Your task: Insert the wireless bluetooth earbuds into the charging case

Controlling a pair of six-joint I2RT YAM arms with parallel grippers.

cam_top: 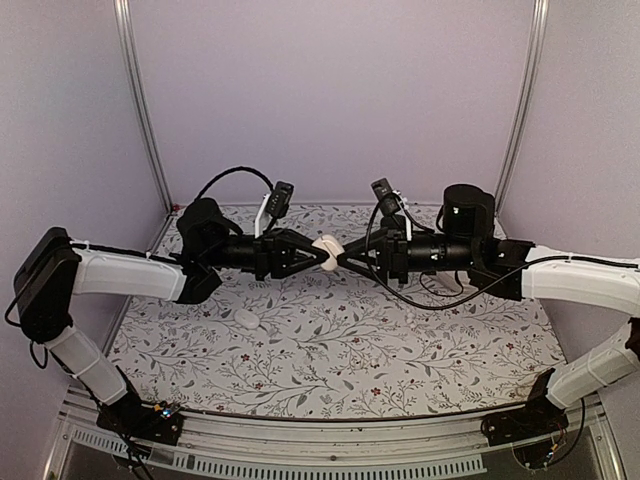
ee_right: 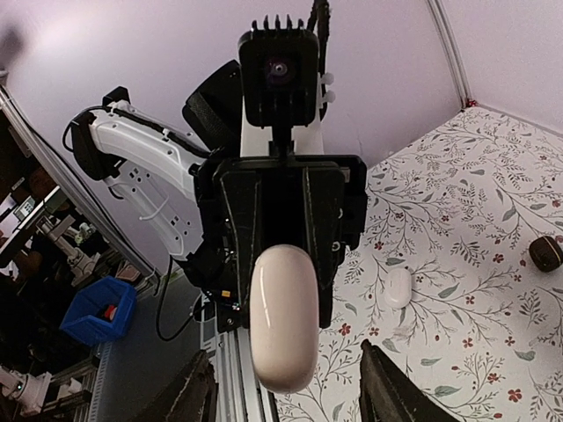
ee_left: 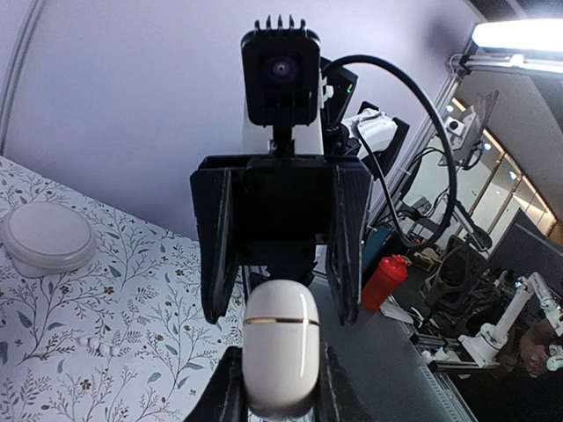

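The white charging case point(cam_top: 327, 250) is held up in midair by my left gripper point(cam_top: 314, 255), which is shut on it; in the left wrist view the case point(ee_left: 281, 354) shows a lid seam. My right gripper is part open, its fingers either side of the case's near end in the right wrist view, apparently not gripping it. In the left wrist view its fingertips frame the case from beyond. Small white pieces point(ee_left: 98, 345), likely the earbuds, lie on the table.
A white oval object point(cam_top: 246, 318) lies on the left of the floral table, and a round white container point(ee_left: 48, 236) stands on the right. A small dark object point(ee_right: 545, 253) lies farther back. The front middle is clear.
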